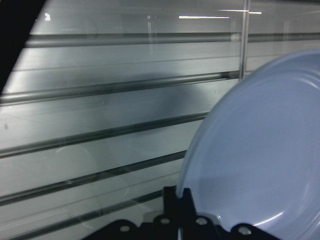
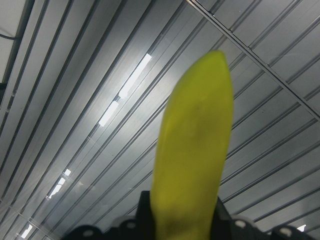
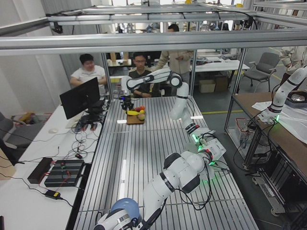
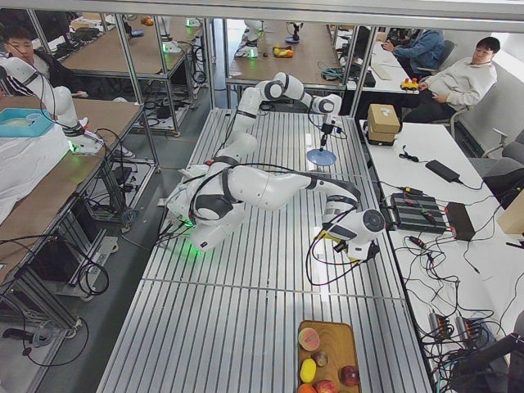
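A light blue plate (image 4: pixel 321 157) is held at its rim by my left gripper, shut on it, with slatted metal table beneath in the left wrist view; the plate (image 3: pixel 125 206) also shows at the near end in the camera left view. My right gripper holds a yellow banana (image 2: pixel 195 135) pointing up through the wrist view; in the camera left view the banana (image 3: pixel 133 113) appears near a wooden tray (image 3: pixel 135 121) of fruit, including an apple (image 4: pixel 349 375), a lemon (image 4: pixel 308 370) and a peach (image 4: pixel 309 339).
The slatted table (image 4: pixel 246 327) is mostly bare between the tray and plate. Both arms' bases stand along one side. A white desk (image 3: pixel 29 206) with monitor, cables and boxes runs along the other side.
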